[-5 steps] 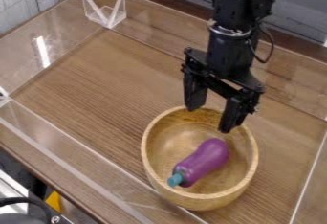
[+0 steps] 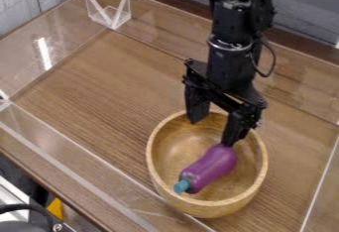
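Note:
My black gripper [image 2: 219, 111] is open, its fingers spread over the back part of a round yellow-orange bowl [image 2: 172, 181]. A purple eggplant [image 2: 209, 167] with a teal tip lies slanted in the front of the bowl, just below the gripper, with nothing held between the fingers.
A clear plastic V-shaped piece [image 2: 109, 10] stands at the back left. The wooden table [image 2: 86, 97] is mostly clear to the left and right of the bowl. A pale raised edge runs along the back right, and dark cables lie at the lower left corner.
The arm and gripper have shifted slightly over the last second, a little toward the left. The bowl and eggplant look unmoved.

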